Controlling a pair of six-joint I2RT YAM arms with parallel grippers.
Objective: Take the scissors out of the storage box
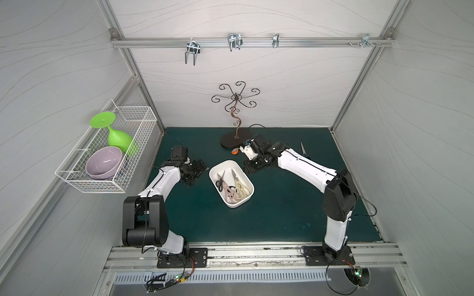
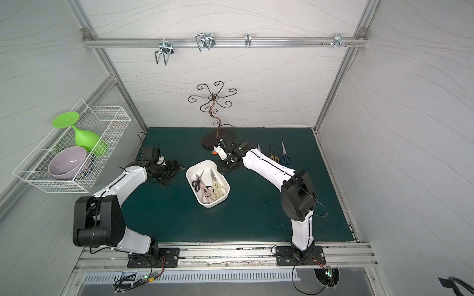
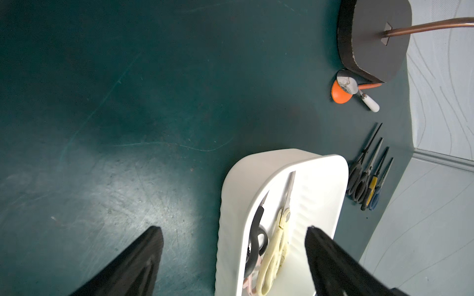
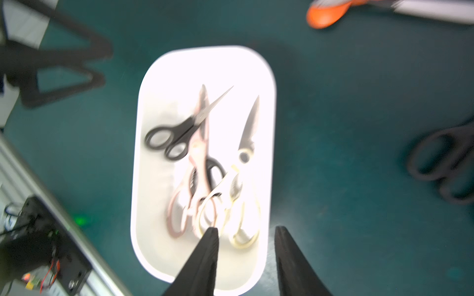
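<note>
A white storage box [image 1: 214,185] stands mid-table with several scissors heaped inside. In the right wrist view these are small black-handled scissors [image 4: 182,134], pink scissors [image 4: 199,157], cream-handled scissors [image 4: 249,138] and another dark-handled pair [image 4: 213,170] partly under the pink ones. My right gripper hangs over the box's near part, its fingers part open with nothing between them. To the left of the box, my left gripper is open and empty; in its wrist view the box lies between and beyond the fingers.
Several scissors [image 3: 367,170] lie in a row on the table to the right, partly hidden by my right arm in the top views. Behind the box are a metal stand's round base [image 1: 229,140] and an orange spoon [image 3: 341,93]. The front of the table is clear.
</note>
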